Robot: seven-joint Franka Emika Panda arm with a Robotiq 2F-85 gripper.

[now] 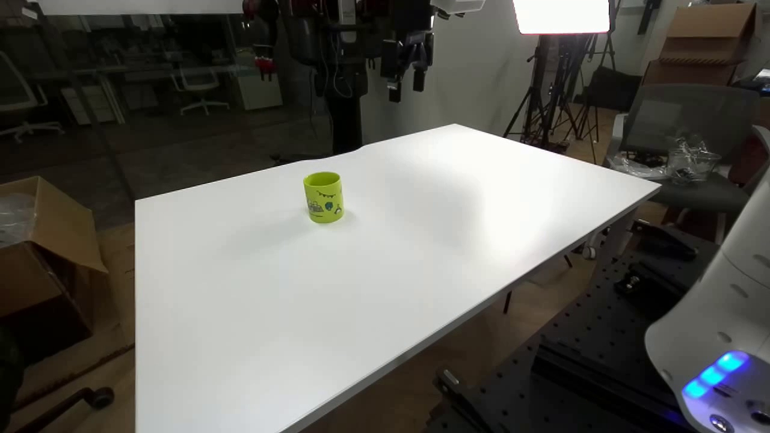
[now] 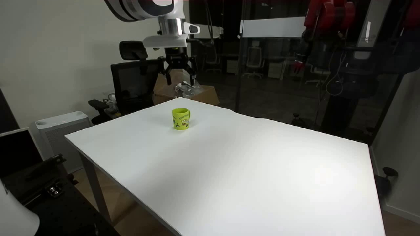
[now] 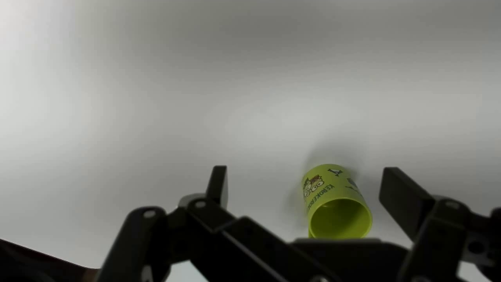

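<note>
A lime-green mug (image 1: 324,198) with printed cartoon figures stands upright on the white table, apart from everything else. Its handle shows on the right side in exterior view 2, where the mug (image 2: 181,119) sits towards the far corner. High above the tabletop hangs my gripper (image 1: 406,95), black fingers pointing down, open and empty. In exterior view 2 the gripper (image 2: 180,83) is above and a little in front of the mug. From the wrist, the mug (image 3: 328,188) lies below, between the two fingers' lines but nearer the right one, its mouth partly cut off by the gripper body.
The white table (image 1: 289,310) is otherwise bare, with wide free room around the mug. A dark perforated base (image 1: 577,361) lies beyond the table's edge. Cardboard boxes (image 1: 54,245), chairs and a bright lamp (image 1: 563,15) stand off the table.
</note>
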